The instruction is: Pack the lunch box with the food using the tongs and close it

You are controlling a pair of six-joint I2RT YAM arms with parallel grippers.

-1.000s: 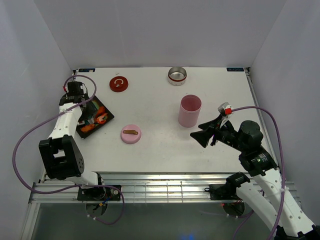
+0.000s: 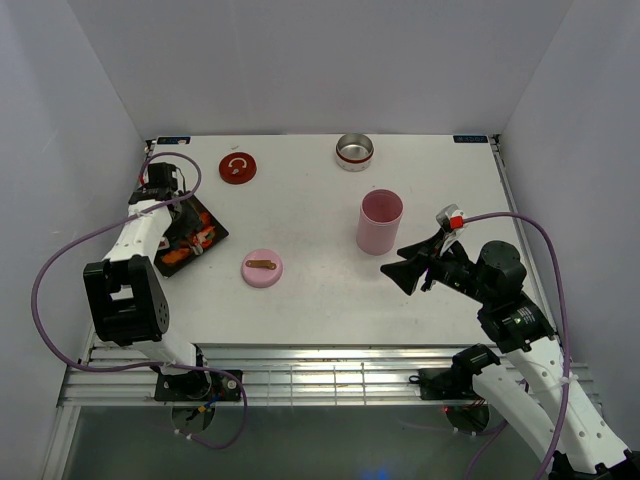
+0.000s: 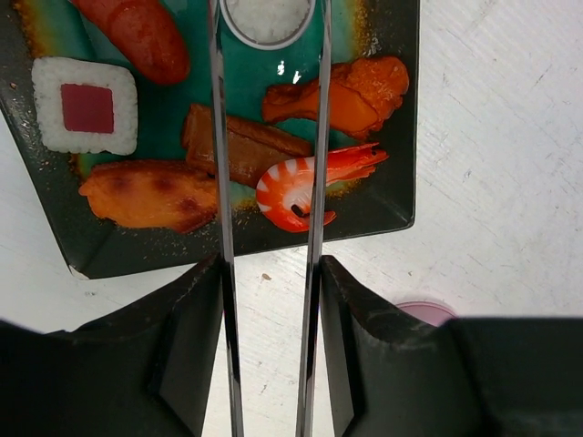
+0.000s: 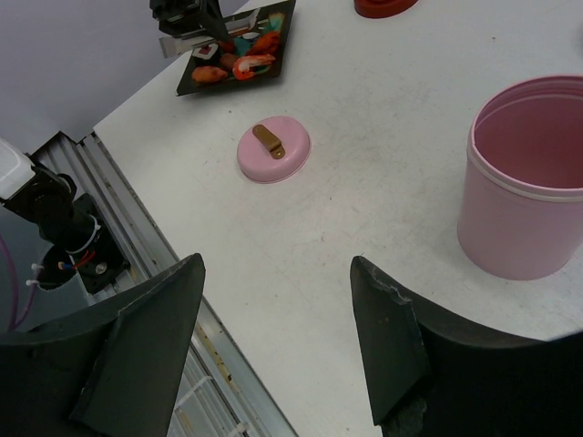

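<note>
A black lunch tray lies at the far left of the table, holding a sausage, square rice piece, fried pieces, shrimp and a small white cup. My left gripper hangs over it, part open, its fingers gripping a pair of metal tongs over the middle of the food. My right gripper stands open over the right side of the table, left of its arm, with empty fingers in the right wrist view.
A pink container stands right of centre, a pink lid nearer the left, a red lid and a steel bowl at the back. The table's middle is clear.
My left arm has shifted slightly to the right over the tray. The right arm and the objects look unchanged.
</note>
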